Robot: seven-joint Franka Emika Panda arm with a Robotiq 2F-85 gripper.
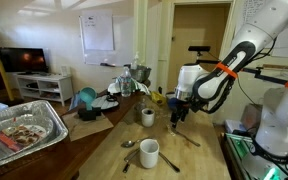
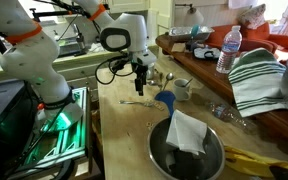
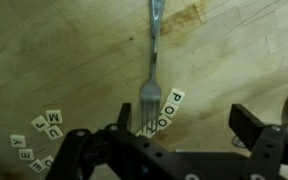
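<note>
My gripper stands open over the wooden table, pointing down, with nothing held in its fingers. Under it in the wrist view lies a metal fork (image 3: 153,72), its tines near the left finger. Small letter tiles (image 3: 170,107) lie in a short slanted row beside the tines, and several more letter tiles (image 3: 48,125) are scattered at lower left. In exterior view 2 the gripper (image 2: 141,81) hangs above the table, with the fork (image 2: 137,102) below it.
Two white mugs (image 1: 149,153) and several utensils stand or lie on the table in exterior view 1. At its left is a foil tray (image 1: 22,133). A large metal bowl (image 2: 164,155) holding a white cloth (image 2: 187,132) occupies the front in exterior view 2.
</note>
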